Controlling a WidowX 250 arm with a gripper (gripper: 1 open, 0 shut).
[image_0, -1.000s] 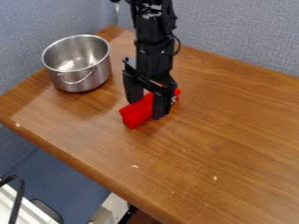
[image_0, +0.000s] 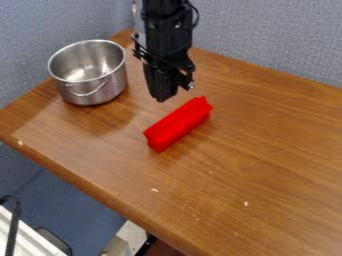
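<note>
My black gripper (image_0: 171, 84) hangs over the table, a little above and behind a red block (image_0: 178, 124), clear of it, with no object visible between its fingers; how far apart they are is hard to tell. The red block is a long bar lying diagonally on the wooden table. A steel pot (image_0: 88, 72) with a thin handle stands left of my gripper.
The wooden table (image_0: 254, 180) is bare to the right and front. Grey-blue padded walls rise behind and at the left. Dark equipment and white parts sit below the table's lower-left edge.
My gripper has risen up and back from the red block, which it was over or around earlier. The block now lies fully uncovered, slightly shifted and angled.
</note>
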